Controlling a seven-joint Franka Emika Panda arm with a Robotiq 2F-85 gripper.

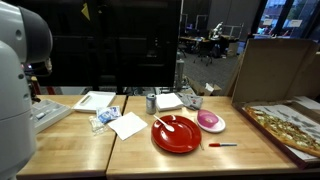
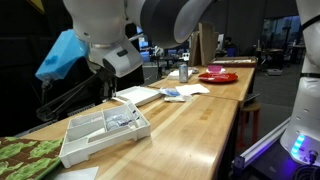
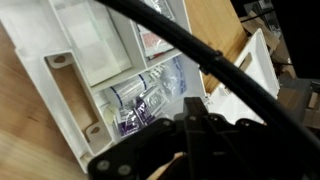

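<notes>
In the wrist view my gripper appears as a dark shape at the lower middle, shut, with nothing visible between its fingers. Beneath it lies a white compartment box [image 3: 85, 55] holding clear plastic packets [image 3: 140, 100]. Exterior view 2 shows that same box [image 2: 78, 155] on the near end of the wooden table, with the arm [image 2: 110, 45] above it; the fingertips are hard to make out there. Only part of the arm [image 1: 20, 90] shows at the left edge of exterior view 1, and no fingertips can be seen.
A red plate [image 1: 178, 140] with a white spoon [image 1: 163, 124], a pink bowl [image 1: 208, 118], a can [image 1: 151, 104] and a red marker pen [image 1: 223, 145] stand mid-table. Pizza [image 1: 285, 129] lies in an open box at right. Bare wood [image 1: 75, 145] shows front left.
</notes>
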